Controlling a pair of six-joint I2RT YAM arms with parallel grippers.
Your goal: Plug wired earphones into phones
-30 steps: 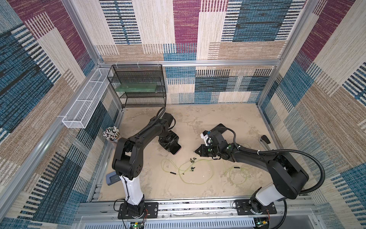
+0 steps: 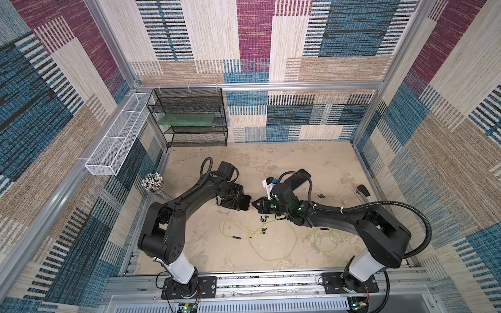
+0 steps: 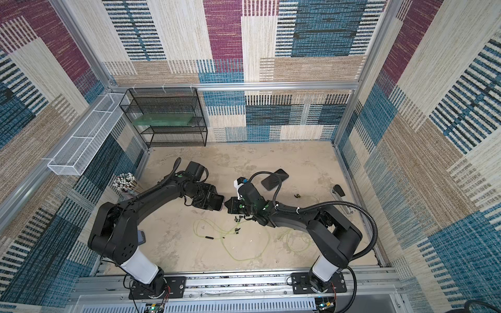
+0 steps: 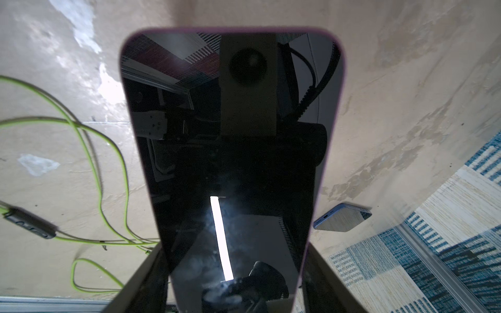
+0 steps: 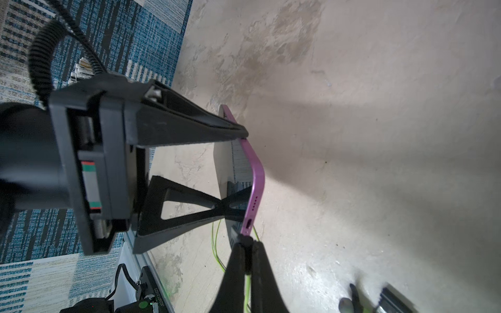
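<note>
In the left wrist view a phone with a purple frame and dark glossy screen stands between the fingers of my left gripper, which is shut on it. The phone's bottom edge, with its port, faces my right gripper. The right fingertips are shut just below that edge, close to the port. A green strand of cable shows between or behind the right fingers; whether a plug is held cannot be made out. The green wired earphones lie looped on the table beneath both grippers.
Another dark phone lies behind the right arm. A blue phone lies near the left arm's base. A second green cable is coiled at right. The back of the table is mostly clear.
Over the last second my right gripper has moved left toward the phone.
</note>
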